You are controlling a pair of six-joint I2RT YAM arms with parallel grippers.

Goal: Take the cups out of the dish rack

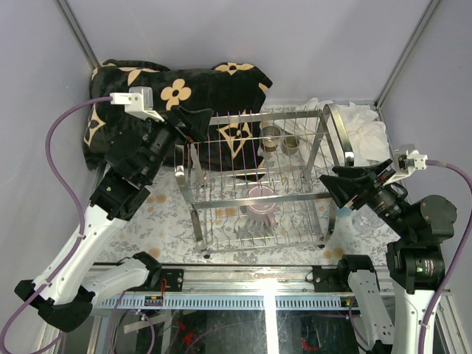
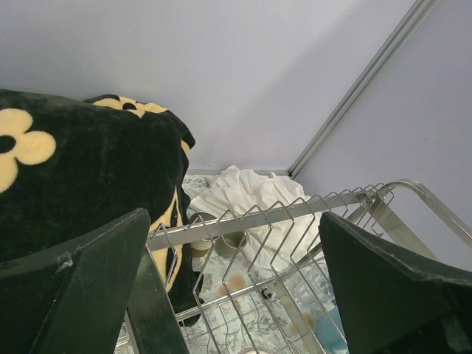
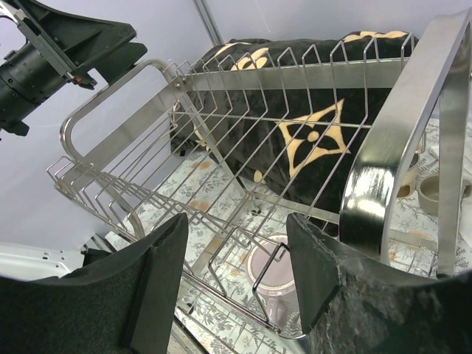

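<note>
A two-tier steel dish rack [image 1: 258,201] stands in the middle. A pink mug [image 1: 260,215] [image 3: 271,295] is low in it, seen through the wires. Two small cups [image 1: 271,135] [image 1: 289,145] show at the back right in the top view, partly behind the rack. My left gripper [image 1: 192,125] is open over the rack's left back area, nothing between its fingers. My right gripper [image 1: 346,188] stands open at the rack's right side, level with its upper rail, with nothing held.
A dark patterned blanket [image 1: 133,88] is heaped at the back left, white cloth [image 1: 361,125] at the back right. A clear vessel [image 1: 369,221] and something blue lie beside the rack on the right. Patterned mat [image 1: 155,228] is bare at front left.
</note>
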